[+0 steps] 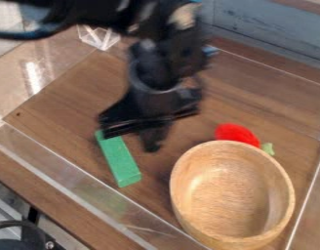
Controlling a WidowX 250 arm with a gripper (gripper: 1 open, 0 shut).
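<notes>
My gripper [130, 135] is blurred in the middle of the camera view, raised just behind a green rectangular block [120, 159], with nothing visible held in it; its fingertips are too blurred to make out clearly. The block lies on the wooden surface [71, 112] along the near clear wall, left of a round wooden bowl [232, 200]. Behind the bowl rests a red object with a green stem [237, 137], perhaps a toy vegetable.
Clear low walls [85, 186] edge the wooden area at the near left and right. A grey-blue wooden board [273, 34] stands at the back. Bare surface lies to the left and at the back right.
</notes>
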